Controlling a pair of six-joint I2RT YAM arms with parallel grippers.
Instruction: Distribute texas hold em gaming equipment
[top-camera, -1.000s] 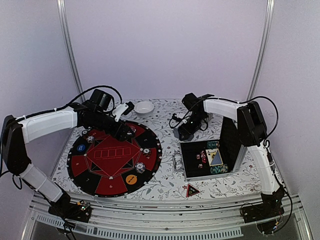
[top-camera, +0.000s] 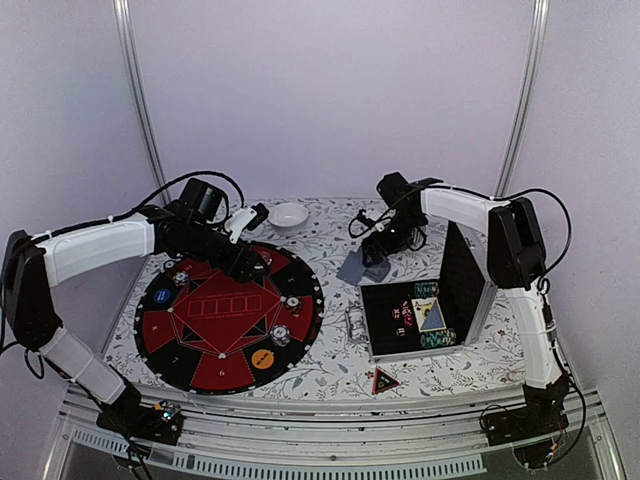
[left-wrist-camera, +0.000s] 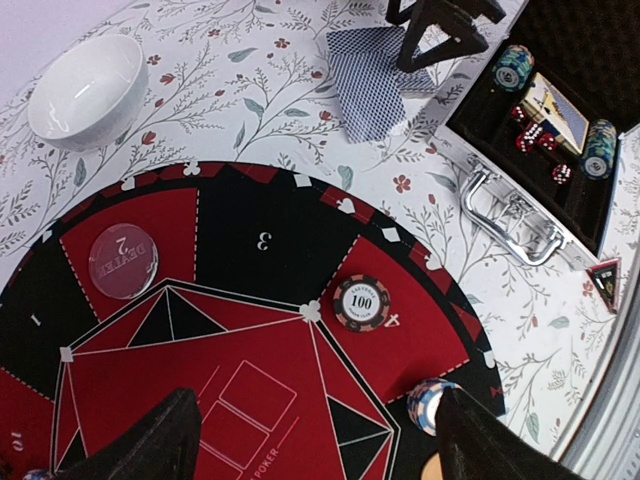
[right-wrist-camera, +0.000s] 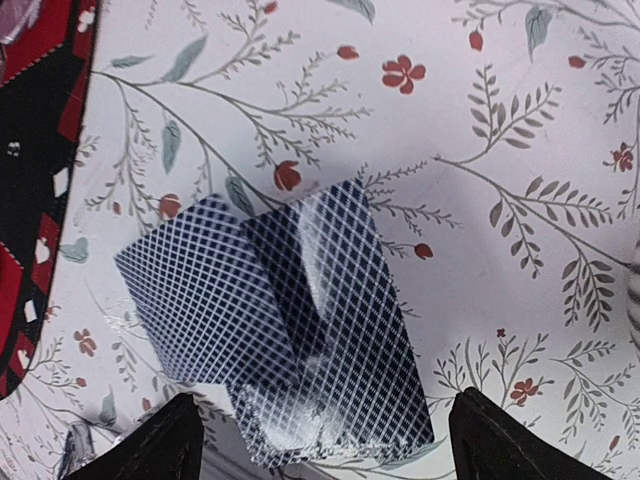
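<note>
Checkered playing cards (right-wrist-camera: 350, 370) lie overlapping on the cloth left of the case, one (right-wrist-camera: 200, 290) angled over another. My right gripper hovers over them, fingers apart with nothing seen between. My left gripper stands open above the round poker mat (left-wrist-camera: 260, 320). On the mat are a 100 chip (left-wrist-camera: 360, 302), a DEALER disc (left-wrist-camera: 123, 261) and a chip stack (left-wrist-camera: 432, 405). The open case (top-camera: 380, 335) holds chips, dice and a deck (top-camera: 430, 315).
A white bowl (top-camera: 288, 216) stands at the back. A small triangle card (top-camera: 385, 380) lies before the case. The raised case lid (top-camera: 465, 280) stands near the right arm.
My right gripper has risen and shifted slightly right and back, uncovering more of the cards in the top view. The left arm is still.
</note>
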